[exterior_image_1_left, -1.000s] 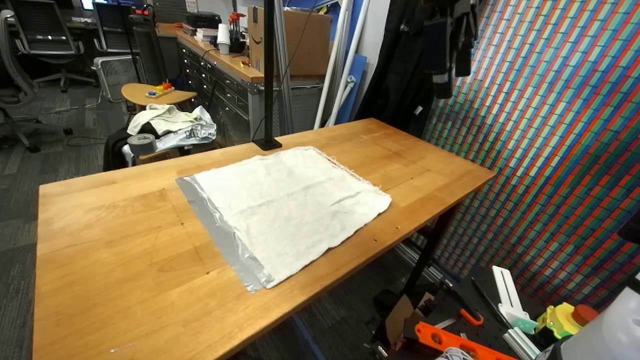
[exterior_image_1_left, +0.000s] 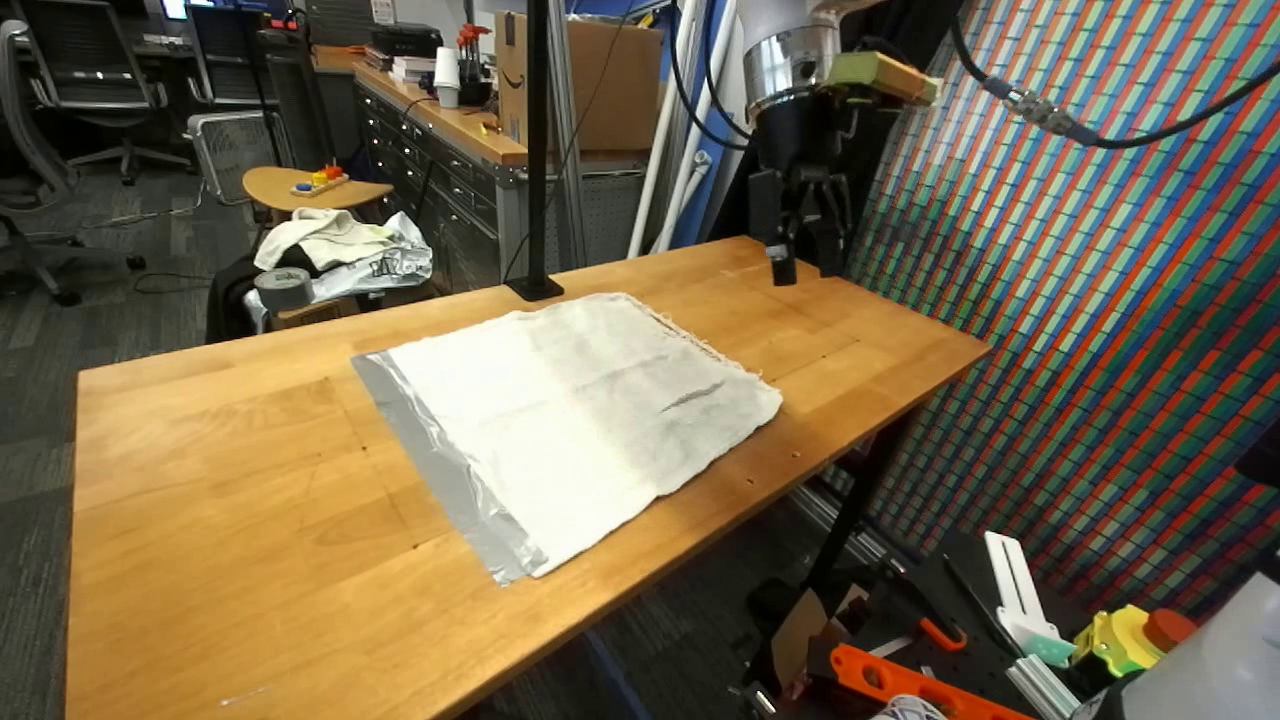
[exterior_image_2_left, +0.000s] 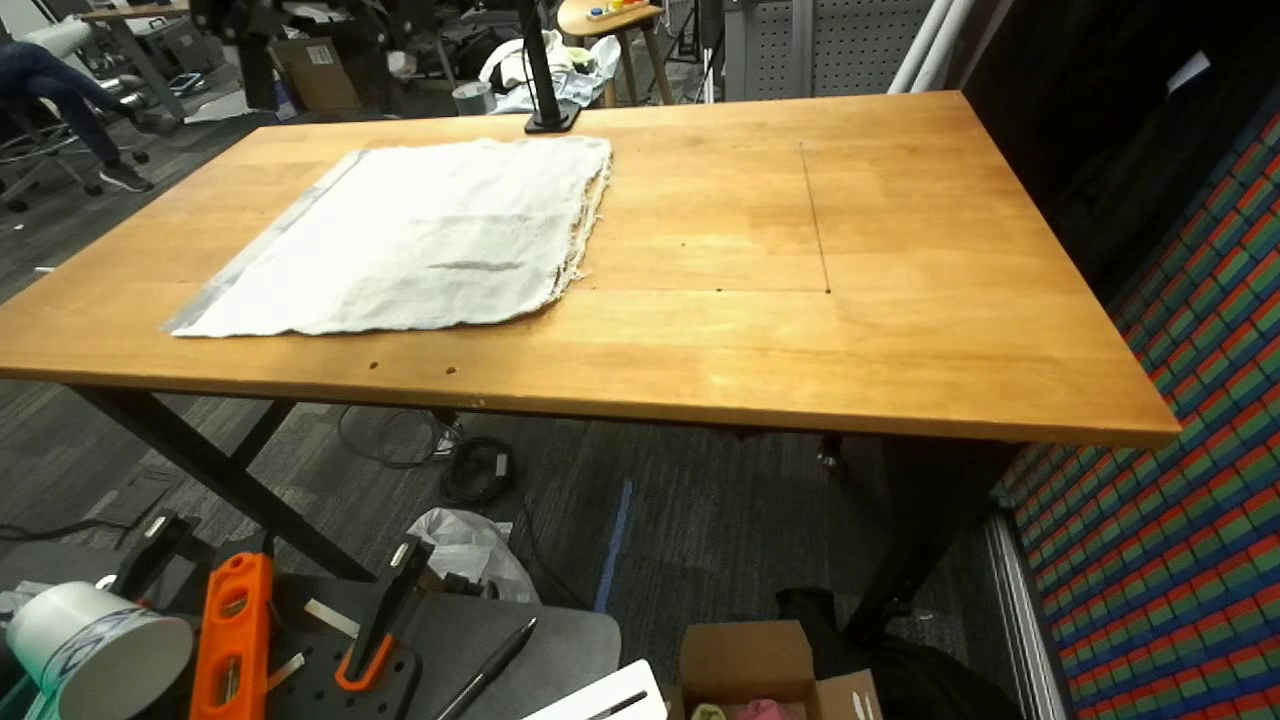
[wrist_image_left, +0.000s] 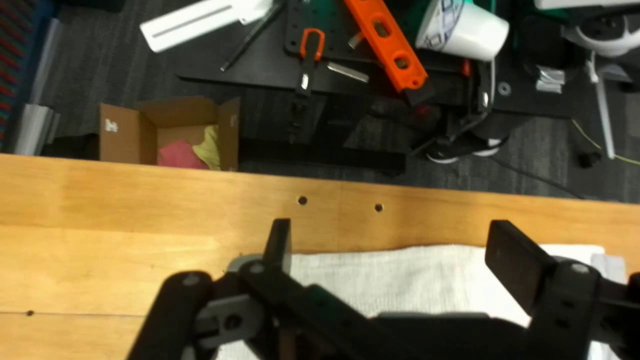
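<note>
A white cloth (exterior_image_1_left: 588, 408) lies spread nearly flat on the wooden table, with a small crease and a frayed edge. Grey tape (exterior_image_1_left: 444, 468) runs along its left side in exterior view 1. My gripper (exterior_image_1_left: 806, 274) hangs in the air past the cloth's frayed side in that view, touching nothing. Seen from the wrist, the gripper has its fingers wide apart and nothing held; part of the cloth (wrist_image_left: 396, 276) shows below and between them. In exterior view 2 the cloth (exterior_image_2_left: 420, 240) covers the left part of the table, and a dark part of the arm shows at top left.
The wooden table (exterior_image_2_left: 744, 348) is bare beside the cloth. A black post (exterior_image_1_left: 535, 180) rises at its far edge. Off the near edge stand a cart with an orange level (wrist_image_left: 390, 45) and a white cup (wrist_image_left: 462, 30), and an open cardboard box (wrist_image_left: 126, 135).
In exterior view 1 my gripper has moved down and to the left from the upper right, and more of the arm is now in view. The cloth has stayed in place.
</note>
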